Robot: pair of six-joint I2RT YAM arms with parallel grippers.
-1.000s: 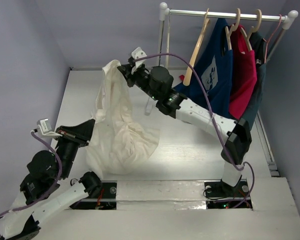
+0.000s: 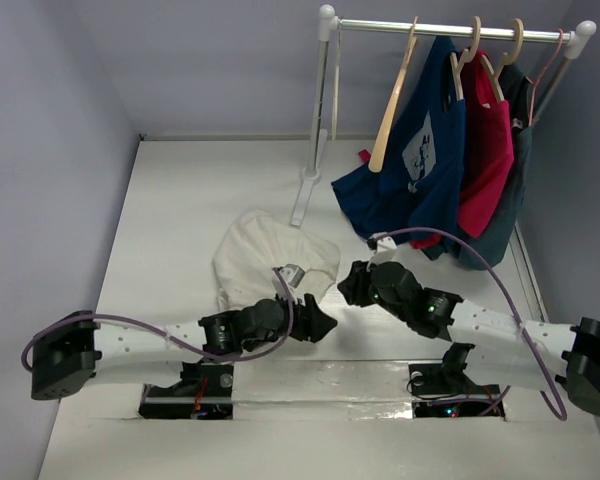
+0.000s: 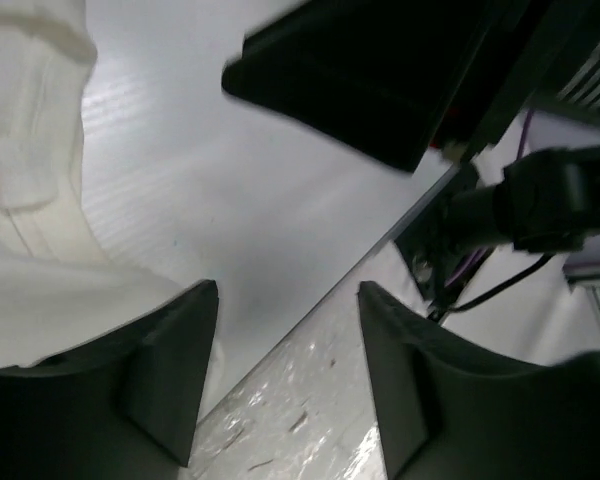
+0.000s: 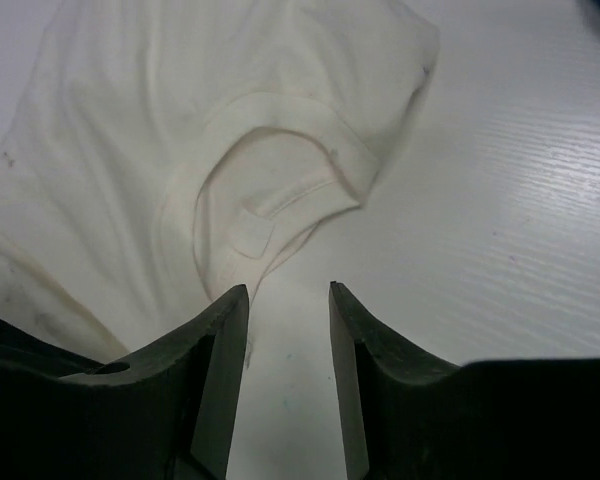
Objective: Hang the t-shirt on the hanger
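Note:
A cream t shirt (image 2: 270,252) lies spread on the table, its lower edge partly hidden behind my left arm. In the right wrist view its neckline (image 4: 270,110) and a small label show. Over the front of the table, right of the shirt's lower edge, my left gripper (image 2: 325,318) is open, with a clear gap between its fingers. Just right of the shirt, my right gripper (image 2: 350,285) is open too, nothing between its fingers. An empty wooden hanger (image 2: 390,108) hangs from the rack's rail.
The white rack (image 2: 460,31) stands at the back right. On it hang a blue shirt (image 2: 420,150), a red shirt (image 2: 488,140) and a dark green shirt (image 2: 515,180). The grippers are close together; bare table lies left of the cream shirt.
The shirt was held up between both grippers and now lies flat, let go. Both grippers came down toward the front; the left also moved right.

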